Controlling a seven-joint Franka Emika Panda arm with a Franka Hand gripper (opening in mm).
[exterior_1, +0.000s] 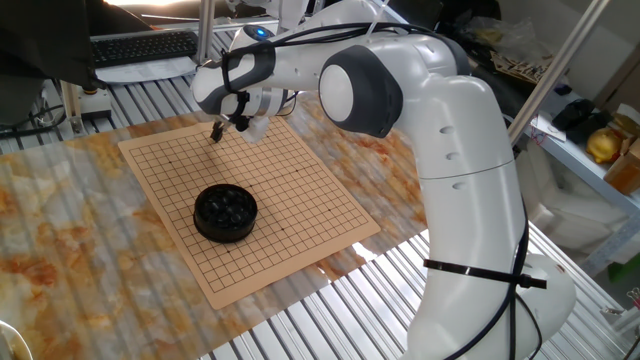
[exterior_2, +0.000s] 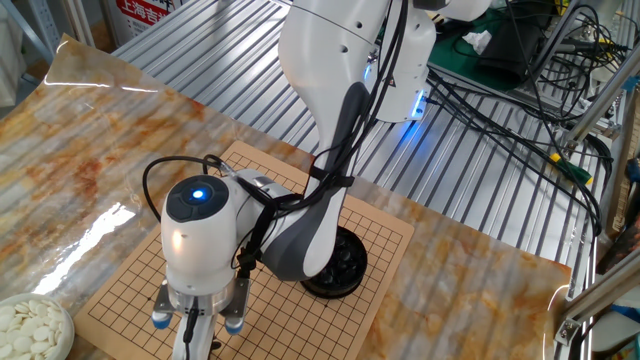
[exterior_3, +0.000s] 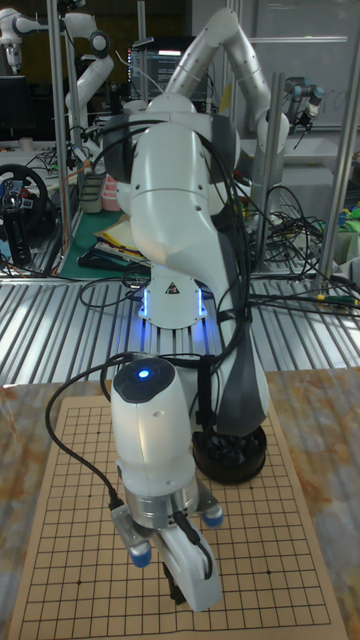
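Note:
A tan board (exterior_1: 320, 205) marked with a black grid lies flat on the table. On it stands a round black bowl (exterior_1: 224, 237) filled with dark, glossy pieces; the arm partly covers this bowl (exterior_3: 247, 471) in exterior view 3. My gripper (exterior_1: 217, 132) points down over the board's far part in exterior view 1, well apart from the bowl. Its dark fingertips are small there and mostly behind the white hand housing in the other views. Whether the fingers are open or shut, or hold a small piece, does not show.
A white bowl (exterior_2: 69, 332) of white pieces sits beside the board, cut off by the frame edge. Marbled covering (exterior_1: 80, 250) around the board is mostly bare. A keyboard (exterior_1: 145, 47) lies beyond the board on the slatted metal surface.

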